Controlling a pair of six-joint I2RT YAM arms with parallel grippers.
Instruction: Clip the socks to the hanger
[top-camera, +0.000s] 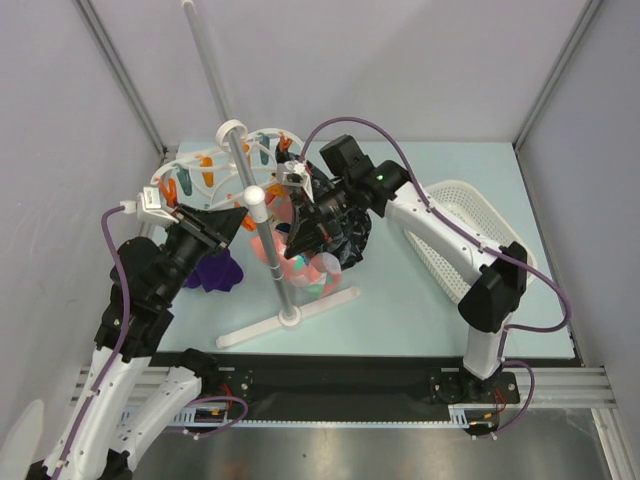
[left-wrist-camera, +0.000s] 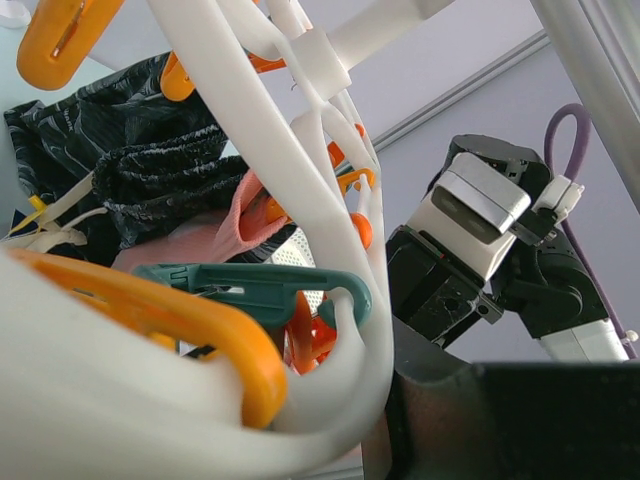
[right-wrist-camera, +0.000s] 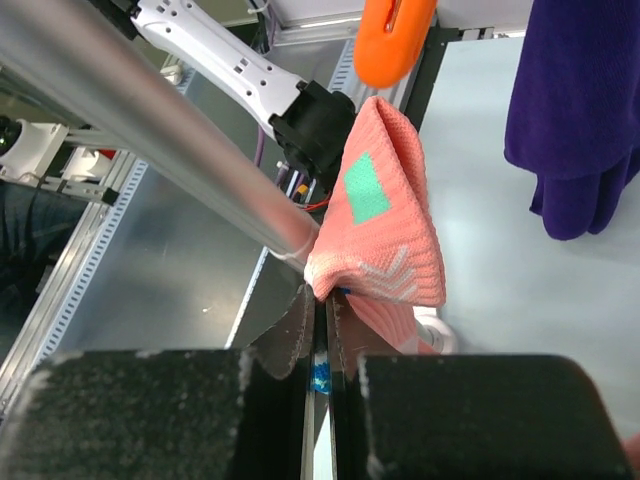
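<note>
The white hanger with orange and green clips stands on a post. At its near rim my left gripper is shut; the left wrist view shows the white rim right against its dark fingers, though the exact contact is partly hidden. An orange clip and a green clip sit close by on that rim. My right gripper is shut on a pink sock with a green patch, which stands up from the fingertips below an orange clip. In the top view this sock hangs right of the post.
Dark patterned cloth and a purple sock hang from the hanger. The slanted post stands close to my right gripper. A white basket lies at the right; the table in front of it is clear.
</note>
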